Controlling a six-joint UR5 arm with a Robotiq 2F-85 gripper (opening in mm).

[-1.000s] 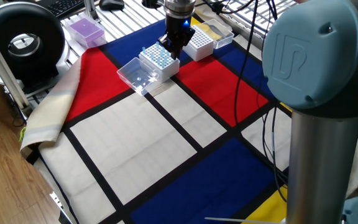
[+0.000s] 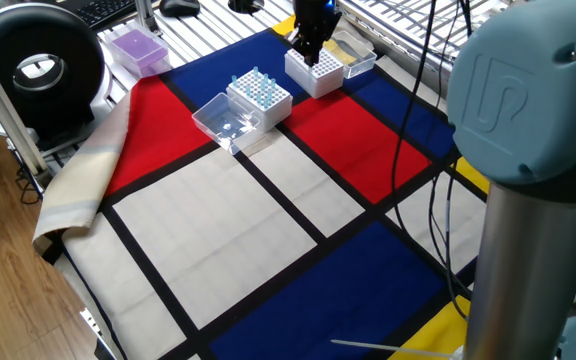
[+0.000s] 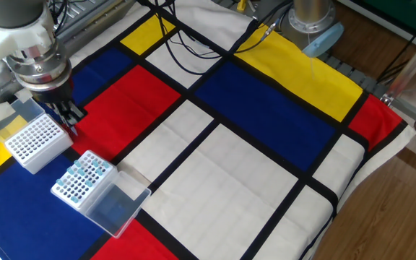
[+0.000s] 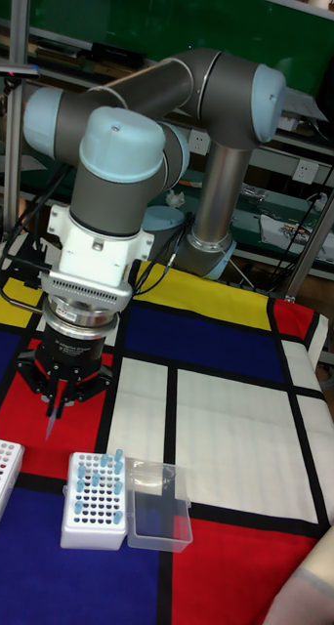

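In exterior view 3 my gripper (image 4: 58, 401) points downward, its black fingers shut on a thin pale tip (image 4: 51, 428) that hangs below them. Exterior view 2 shows the same tip (image 3: 74, 130) beside the near edge of a white rack (image 3: 38, 143) whose holes look empty. From exterior view 1 the gripper (image 2: 310, 48) appears above that rack, but the height between them is unclear. A second white rack (image 2: 259, 97) stands beside it, with several light-blue tips (image 4: 118, 487) upright in its holes. Its clear hinged lid (image 4: 160, 519) lies open.
A purple-filled clear box (image 2: 138, 52) sits at the table's far left corner. Black cables (image 3: 186, 54) hang near the arm. The patterned cloth (image 2: 213, 235) is bare across its middle, with one edge folded over.
One second ago the gripper was over the rack with blue tips. It has since moved across to the empty-looking rack. Over the last second my gripper shifted toward the empty-looking rack. The racks look still.
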